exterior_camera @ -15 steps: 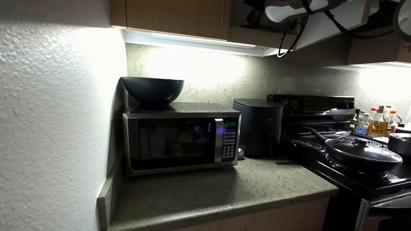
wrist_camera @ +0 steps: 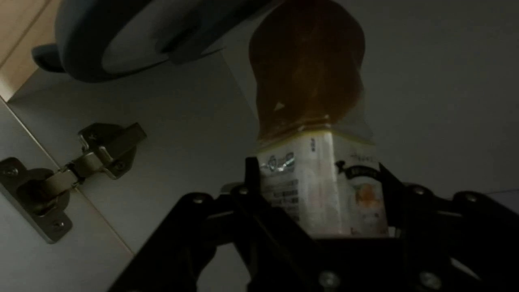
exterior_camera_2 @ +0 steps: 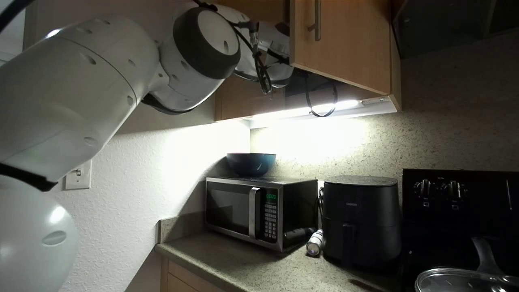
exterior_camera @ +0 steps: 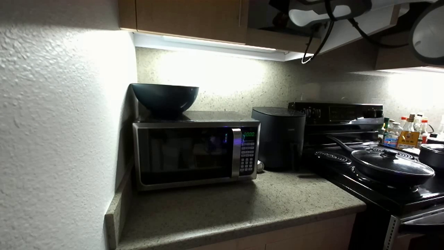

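A bottle [wrist_camera: 311,73] with brown-orange contents and a printed white label fills the upper middle of the wrist view. My gripper is shut on its labelled part, with a dark finger on either side. Around it is the dim inside of a cabinet. In exterior view 2 the white arm [exterior_camera_2: 78,87] reaches up to the wall cabinet, and the open cabinet door [exterior_camera_2: 343,44] hides the gripper. Only parts of the arm show at the top right of exterior view 1.
A metal hinge [wrist_camera: 109,148] and a grey-rimmed object [wrist_camera: 131,44] lie left of the bottle. Below the cabinet stand a microwave [exterior_camera: 187,156] with a dark bowl [exterior_camera: 166,98] on it, and a black air fryer [exterior_camera: 278,137]. The counter front [exterior_camera: 233,208] is clear.
In exterior view 1 the arm's wrist part and hanging cable have shifted slightly right and down. The rounded arm section at the right edge has come further into view. The counter items are unchanged.
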